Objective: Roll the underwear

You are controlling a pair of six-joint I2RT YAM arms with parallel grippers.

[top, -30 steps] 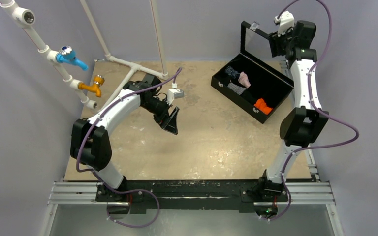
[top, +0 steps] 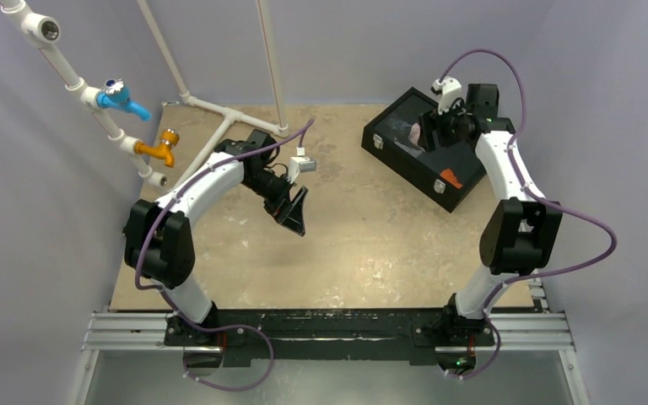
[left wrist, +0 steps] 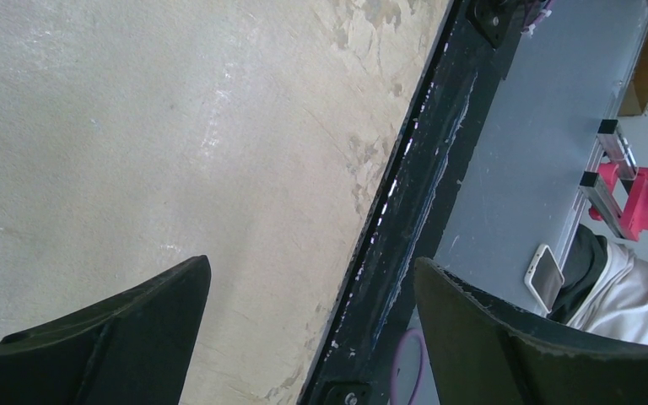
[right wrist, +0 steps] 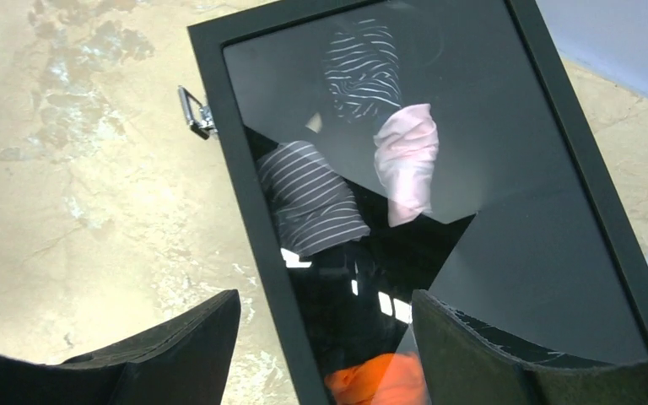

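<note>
A black box with a glass lid (top: 405,164) stands at the back right, lid down. Through the glass, the right wrist view shows striped cloths (right wrist: 310,194), a pink cloth (right wrist: 405,164) and an orange cloth (right wrist: 375,381) inside. My right gripper (top: 430,131) hangs over the lid, open, with nothing visible between its fingers. My left gripper (top: 291,211) is over the middle-left of the worktop, open, with bare surface below it.
White pipes (top: 228,114) with a blue tap (top: 122,101) and an orange tap (top: 156,150) occupy the back left. The middle and front of the worktop (top: 363,253) are clear.
The box lid has swung from raised to down. My right gripper has come forward and left over it. The left arm has shifted very slightly.
</note>
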